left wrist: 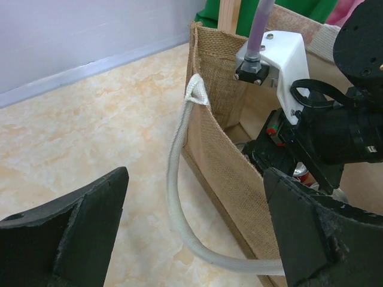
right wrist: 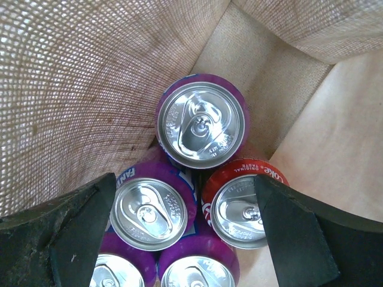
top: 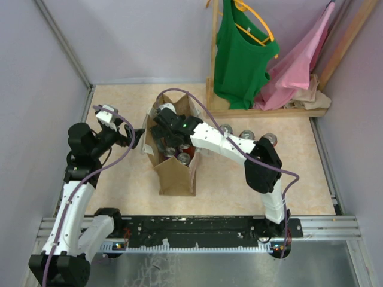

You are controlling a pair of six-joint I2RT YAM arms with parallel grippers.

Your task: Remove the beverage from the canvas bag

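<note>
The open canvas bag (top: 175,179) stands mid-table with several cans inside. In the right wrist view, a purple can (right wrist: 149,212) and a red can (right wrist: 236,209) stand side by side. Another purple can (right wrist: 203,122) is beyond them, with two more at the bottom edge. My right gripper is inside the bag, open above the cans. One of its fingers (right wrist: 299,239) covers part of the red can; the other is beside the left purple can. Outside the bag's left side, my left gripper is open and empty, facing the bag wall and its white handle (left wrist: 175,173).
Several cans (top: 247,134) stand on the table right of the bag. Behind them, a wooden rack (top: 239,112) holds a green top (top: 242,60) and a pink garment (top: 293,69). The table's front right is clear.
</note>
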